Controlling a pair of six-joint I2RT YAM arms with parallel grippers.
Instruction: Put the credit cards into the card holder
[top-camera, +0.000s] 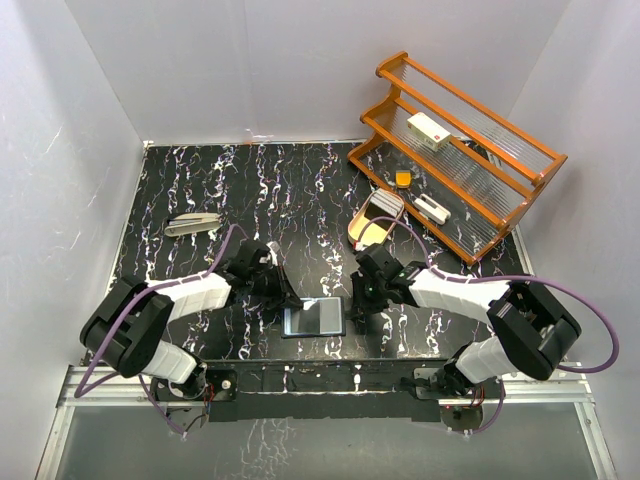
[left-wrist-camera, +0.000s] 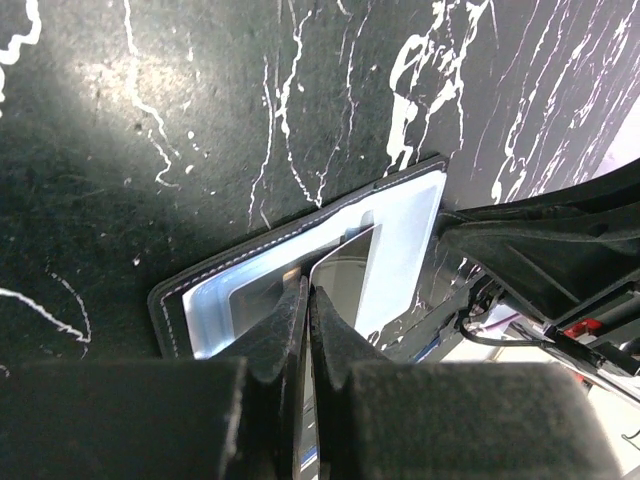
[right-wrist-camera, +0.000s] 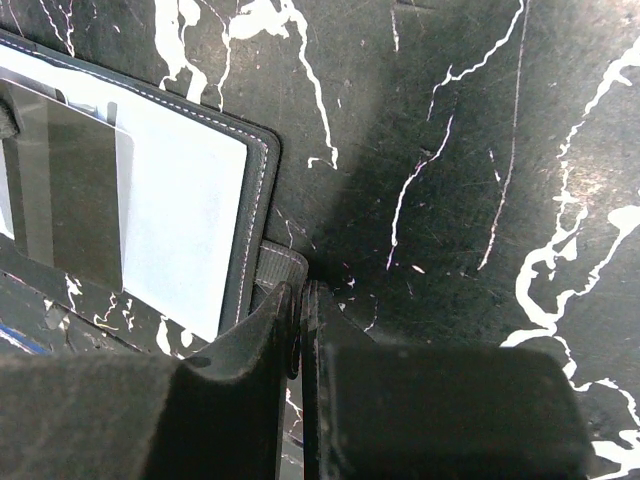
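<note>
The card holder (top-camera: 335, 316), black with stitched edges and a pale inside, lies flat and open near the table's front edge. A thin grey, see-through card (right-wrist-camera: 82, 190) lies over its pale surface. In the left wrist view, that card's edge (left-wrist-camera: 343, 250) bends up to the tips of my left gripper. This gripper is shut; whether the edge is pinched or merely touched is hard to tell. At the holder's right end, my right gripper is shut on the holder's small stitched tab (right-wrist-camera: 280, 266).
A wooden rack (top-camera: 470, 150) stands at the back right. Before it lies a tan case (top-camera: 372, 230) with pale card-like pieces. A grey slim object (top-camera: 192, 224) rests at the far left. The middle back of the table is bare.
</note>
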